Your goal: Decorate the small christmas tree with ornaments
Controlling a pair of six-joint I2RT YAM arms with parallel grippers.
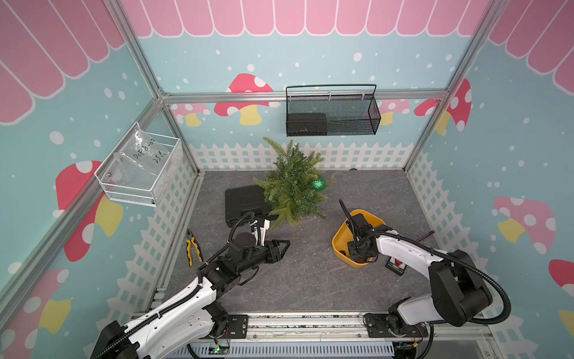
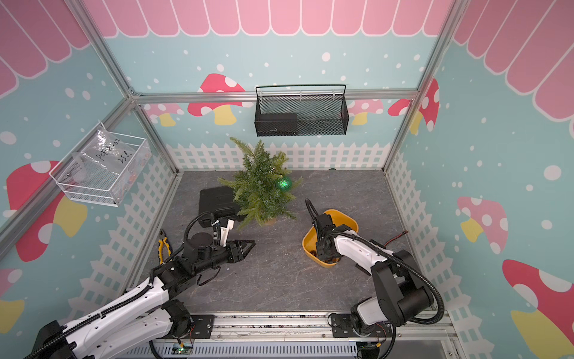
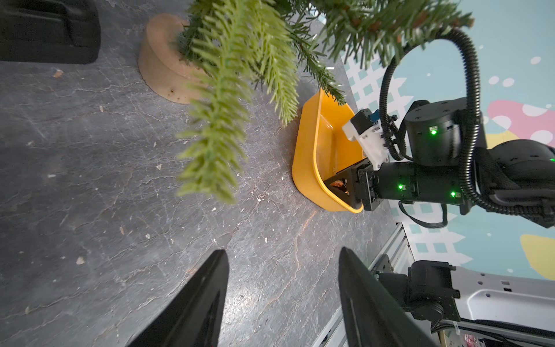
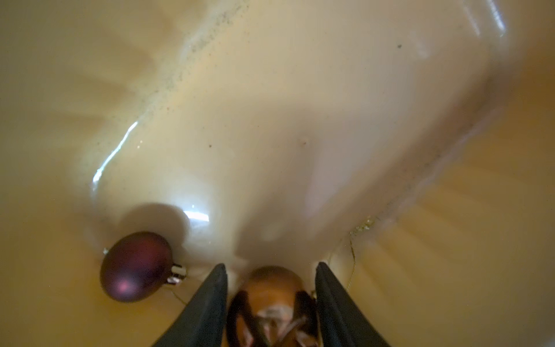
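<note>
The small green tree (image 1: pixel 290 179) stands on a pale wooden base (image 3: pixel 167 63), with a green glittery ornament (image 1: pixel 318 183) on its right side. Below it, my left gripper is open and empty over bare floor. My right gripper is down inside the yellow bin (image 3: pixel 306 150), its fingers part open on either side of a copper-brown ornament (image 4: pixel 268 283); whether they press on it I cannot tell. A smaller dark maroon ornament (image 4: pixel 136 266) lies to the left in the bin.
A black case (image 1: pixel 245 197) lies left of the tree, yellow-handled pliers (image 1: pixel 193 251) by the left wall. A small dark object (image 1: pixel 394 266) lies right of the bin. Wire baskets hang on the back and left walls. The front middle floor is clear.
</note>
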